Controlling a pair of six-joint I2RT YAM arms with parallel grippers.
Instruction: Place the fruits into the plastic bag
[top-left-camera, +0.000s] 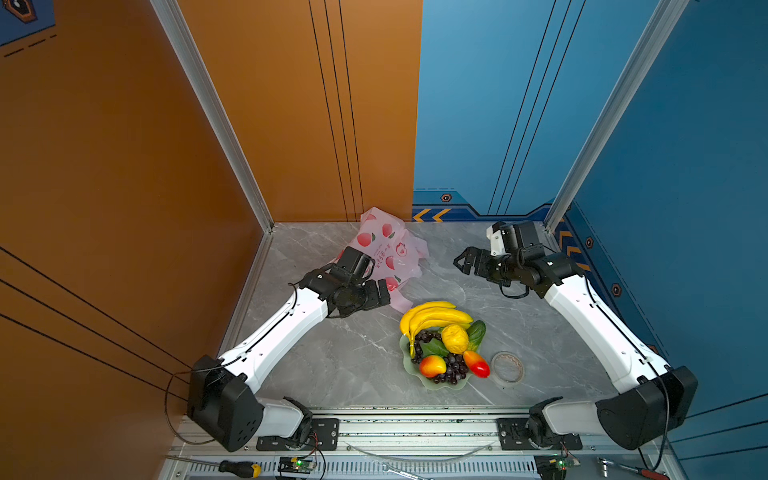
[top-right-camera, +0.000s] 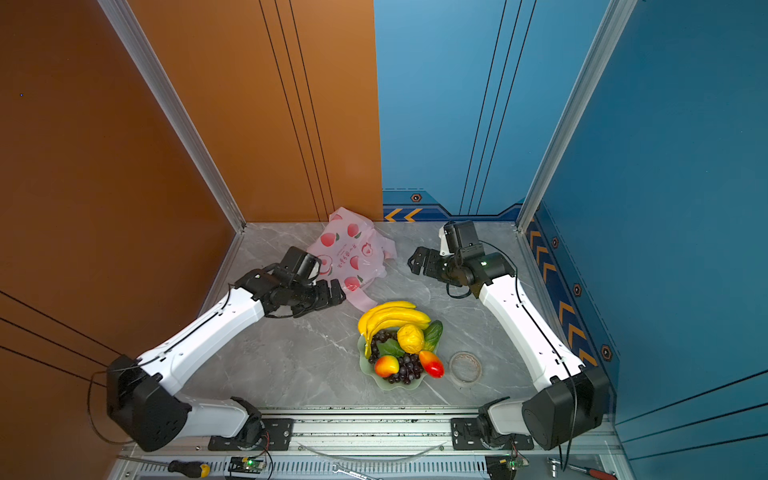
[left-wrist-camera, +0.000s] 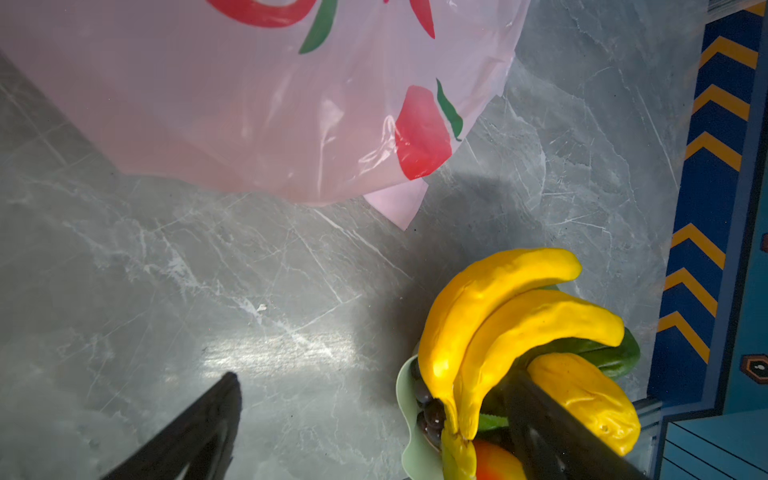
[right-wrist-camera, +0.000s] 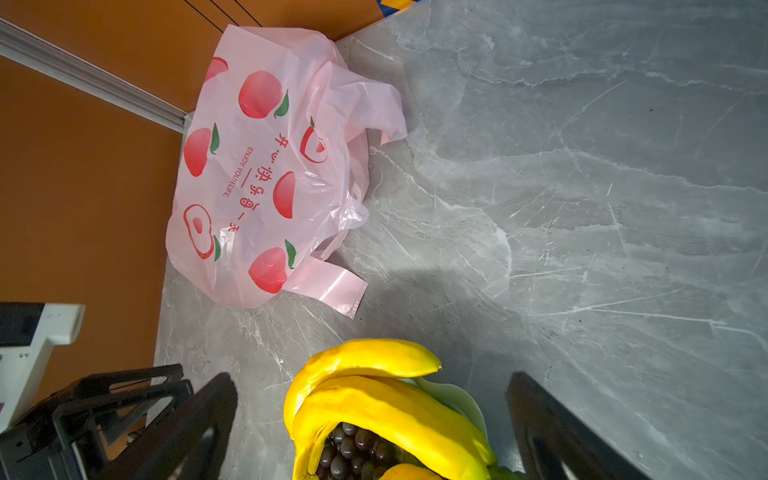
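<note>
A pink plastic bag (top-left-camera: 384, 244) printed with peaches lies crumpled at the back, left of centre. In front of it a green plate (top-left-camera: 408, 360) holds bananas (top-left-camera: 436, 316), a yellow fruit (top-left-camera: 454, 339), a cucumber (top-right-camera: 432, 336), grapes (top-right-camera: 408, 368) and two red-yellow fruits (top-left-camera: 432, 365). My open left gripper (top-left-camera: 376, 294) is above the table just left of the bananas, near the bag's front. My open right gripper (top-left-camera: 468, 260) is above the table right of the bag, behind the plate. Nothing shows between either gripper's fingers.
A roll of tape (top-left-camera: 508, 368) lies right of the plate. The table's back right and front left are clear. Walls (top-left-camera: 672, 160) enclose the back and both sides, with a metal rail along the front.
</note>
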